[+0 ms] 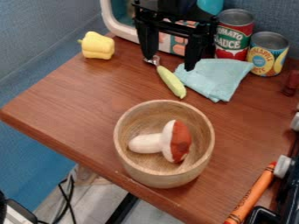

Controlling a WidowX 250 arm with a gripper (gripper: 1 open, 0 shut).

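My black gripper [170, 52] hangs at the top centre over the back of the table, its two fingers spread apart, open. Below it lies a metal-headed utensil with a pale yellow-green handle [172, 82] beside a folded light-blue cloth [215, 80]. A wooden bowl [138, 168] near the front holds a white and red toy mushroom [166, 142]. A yellow pepper [97, 46] sits at the back left. The utensil's metal head under the gripper is partly hidden.
Tomato sauce [233, 39] and another can [267, 57] stand at the back right, with a small red jar [291, 83]. An orange crayon-like marker [253, 198] lies at the right edge. The table's left middle [70, 105] is clear.
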